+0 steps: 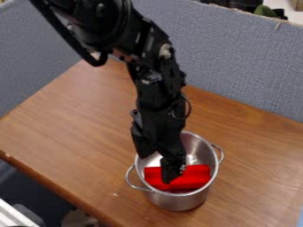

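A steel pot point(178, 199) with two side handles stands on the wooden table near the front right. A red rectangular object point(187, 182) lies across inside it. My black gripper point(160, 164) reaches down into the pot over the red object, its fingers low and partly covering it; it looks open, and the exact contact with the red object is hard to tell.
The wooden table point(66, 133) is clear to the left and right of the pot. Grey padded walls point(236, 62) border it at the back and left. The table edge runs along the lower left.
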